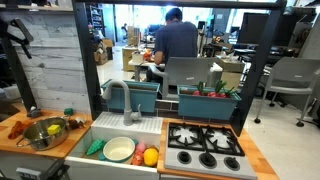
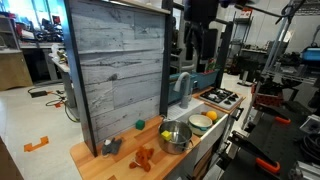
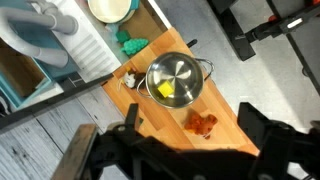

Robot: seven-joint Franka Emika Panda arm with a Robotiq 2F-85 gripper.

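A steel pot [image 3: 174, 80] with a yellow object [image 3: 166, 89] inside stands on the wooden counter, below my gripper in the wrist view. The gripper is open, its dark fingers wide apart, with nothing between them. An orange-brown crab-like toy [image 3: 202, 124] lies on the wood beside the pot. In exterior view 2 my gripper [image 2: 193, 50] hangs well above the counter, apart from the pot [image 2: 176, 136]. Only part of the arm shows at the left edge of exterior view 1.
The sink [image 1: 95, 134] holds a pale bowl [image 1: 119, 149], a green item [image 1: 96, 147] and fruit-like pieces. A curved faucet [image 1: 119, 90] rises behind it. The stove [image 1: 205, 150] is at the right. A vertical black post [image 2: 78, 80] flanks the whitish wood wall [image 2: 125, 80].
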